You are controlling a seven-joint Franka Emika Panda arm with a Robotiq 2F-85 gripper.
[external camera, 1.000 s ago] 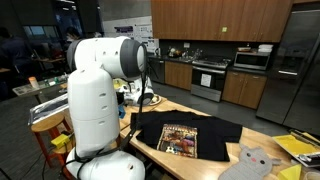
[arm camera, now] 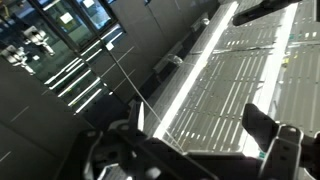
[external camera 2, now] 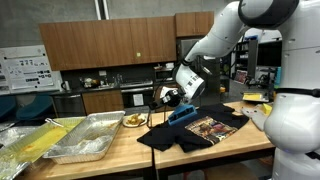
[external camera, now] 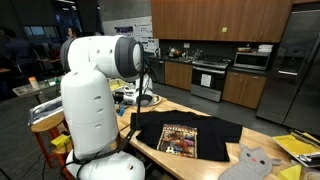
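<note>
My arm (external camera: 92,105) rises at the left in exterior view 1 and bends over toward the far side of the table. In exterior view 2 the gripper (external camera 2: 163,98) hangs above the table, near a blue object (external camera 2: 184,115); whether they touch I cannot tell. The wrist view looks up at the ceiling, with the gripper open along the bottom edge. Its dark fingers (arm camera: 262,127) stand wide apart, and nothing shows between them. On the table a black cloth (external camera: 213,135) lies spread, bearing a flat, colourful printed piece (external camera: 178,140).
A grey shaped mat (external camera: 250,164) lies near the table's front right. Exterior view 2 shows a metal tray (external camera 2: 88,140) at the left and a plate of food (external camera 2: 136,120) farther back. Bare wood (external camera 2: 122,166) lies at the table's front.
</note>
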